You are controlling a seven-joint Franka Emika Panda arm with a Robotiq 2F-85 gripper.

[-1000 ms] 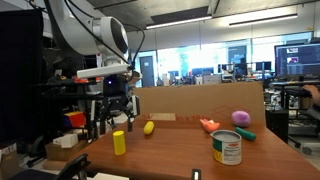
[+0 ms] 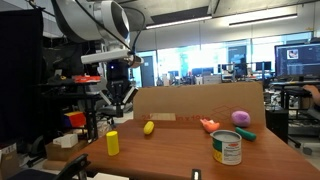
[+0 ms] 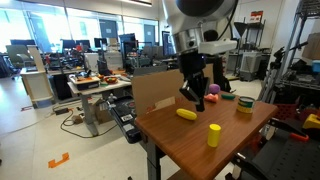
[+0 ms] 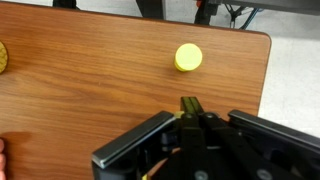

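An upright yellow cylinder (image 2: 113, 143) stands near the table's edge; in exterior view 2 the same yellow cylinder (image 3: 214, 135) is at the front, and the wrist view looks down on its round top (image 4: 188, 57). My gripper (image 3: 200, 106) hangs above the table, clear of the cylinder. Its fingers are together in the wrist view, with nothing seen held between them. Farther along the table lies a rounded yellow object (image 3: 186, 114); bits of yellow show beside and below the gripper in the wrist view, mostly hidden by it.
A labelled can (image 2: 227, 148) stands on the right of the table. Behind it are a red-orange object (image 2: 210, 126), a purple round object (image 2: 241, 118) and a green object (image 2: 245, 134). A cardboard panel (image 2: 185, 100) borders the back. The table's middle is largely bare.
Over the last second my gripper has risen away from the yellow cylinder. The cylinder has shifted slightly left in exterior view 1 and still stands upright. Other objects look unmoved.
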